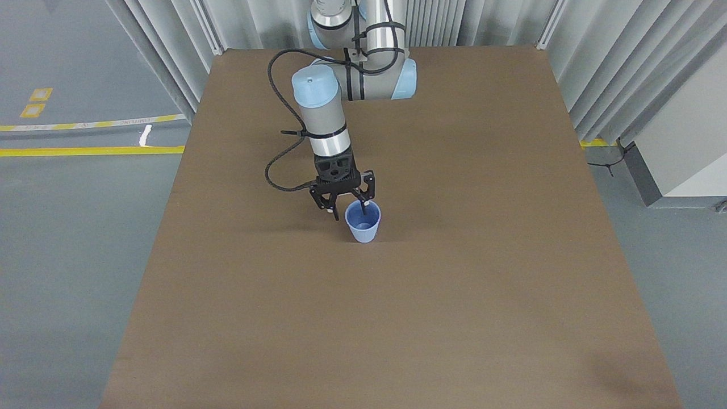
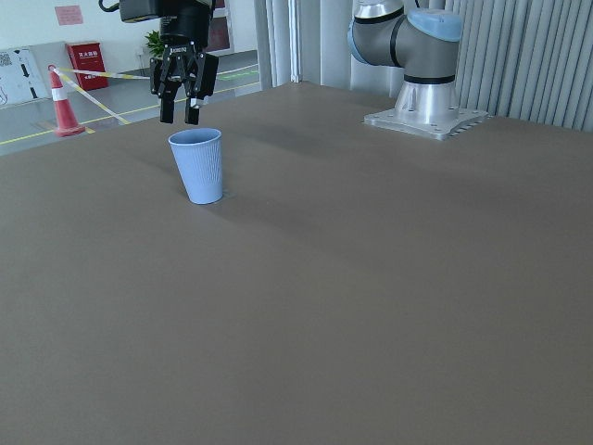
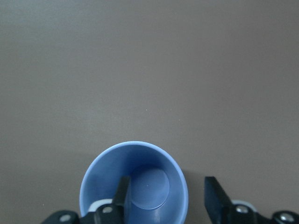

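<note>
A blue plastic cup (image 1: 362, 228) (image 2: 196, 171) (image 3: 147, 186) stands upright and empty on the brown table (image 1: 477, 272). My gripper (image 1: 351, 211) (image 2: 180, 109) is open just above the cup, fingers pointing down, nothing held between them. In the wrist view one finger is over the inside of the cup and the other is outside it, beyond the rim on the right. In the left view the fingertips appear higher than the rim.
The table is otherwise bare around the cup, with wide free room in front and to both sides. The robot's base (image 2: 424, 116) stands at the back. Pale curtains hang behind the table.
</note>
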